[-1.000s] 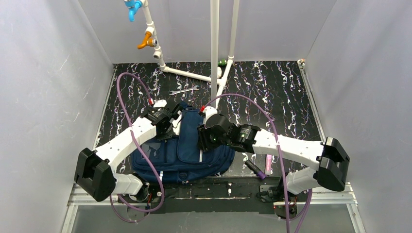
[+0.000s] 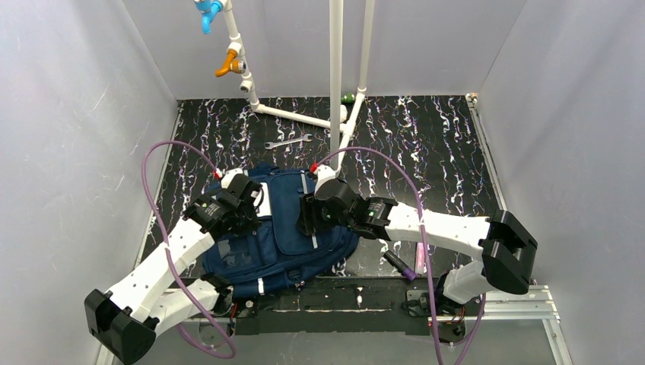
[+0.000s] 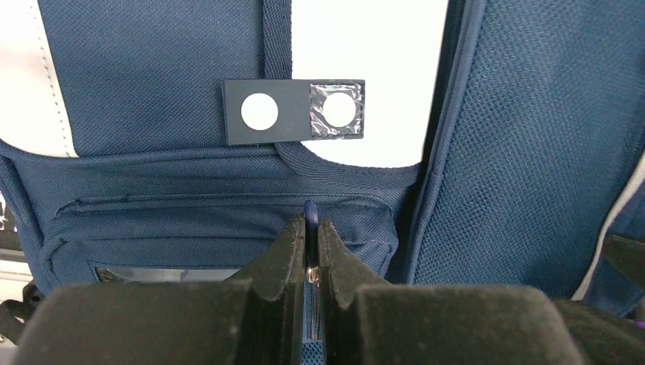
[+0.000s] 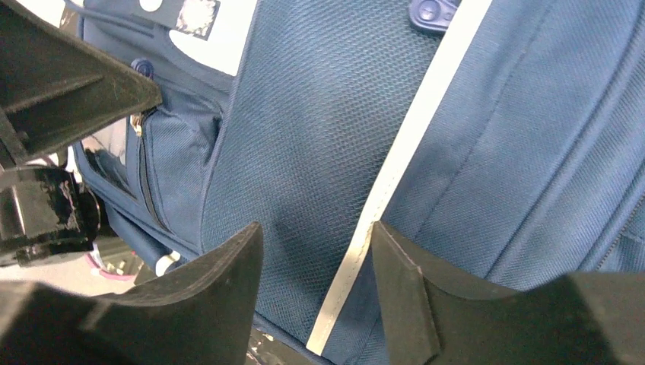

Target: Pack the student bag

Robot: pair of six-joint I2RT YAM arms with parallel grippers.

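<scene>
The navy student bag point(image 2: 291, 213) lies flat at the front left of the dark marbled surface, pale trim on its face. At its small front pocket, my left gripper is shut on a zipper pull point(image 3: 310, 211), a dark blue tab above a metal slider. Over the bag's broad panel hangs my right gripper, its fingers point(image 4: 401, 270) apart. A pale strip of trim point(image 4: 395, 160) passes between and under them, and whether they press on the cloth is unclear. In the top view both grippers' tips are hidden by the arms.
A dark marker point(image 2: 398, 264) with a purple end and a pink item point(image 2: 420, 258) lie right of the bag. Behind it are a wrench point(image 2: 289, 142) and white pipes point(image 2: 336, 76). The right rear surface is clear.
The left arm has swung left and toward the front. The bag has shifted slightly left and frontward, turning a little, and the right arm has drifted slightly left.
</scene>
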